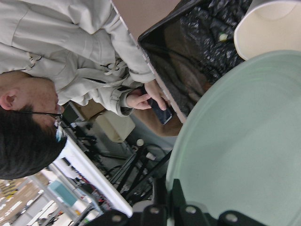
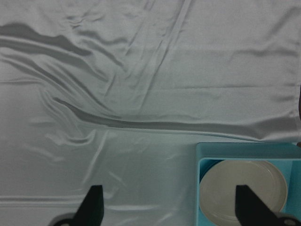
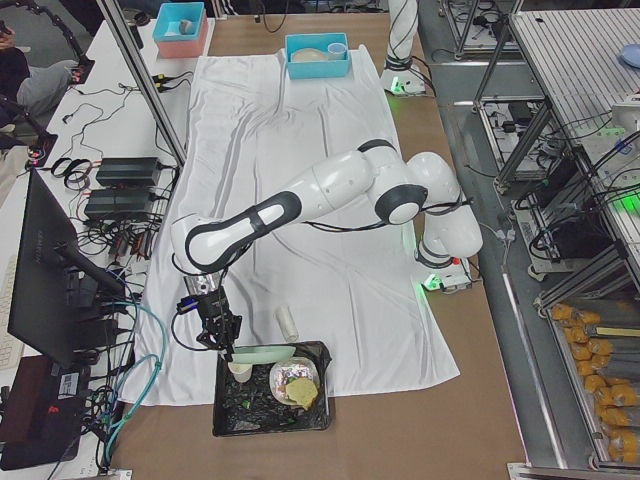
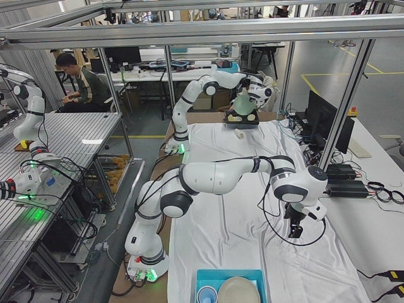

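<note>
A pale green plate [image 3: 262, 353] [image 1: 240, 136] is held by my left gripper [image 3: 226, 350], shut on its rim, tilted above a black-lined bin [image 3: 240, 420]. In the bin are a cream cup [image 1: 263, 26], a round dish [image 3: 288, 374] and a yellow item [image 3: 301, 393]. My right gripper [image 4: 295, 230] hangs open over the white cloth, nothing between its fingers.
A white roll [image 3: 286, 322] lies on the cloth near the bin. A blue container [image 4: 208, 274] [image 2: 244, 149] with a plate and cup is at the opposite end. The cloth between is largely clear. A person is beside the bin.
</note>
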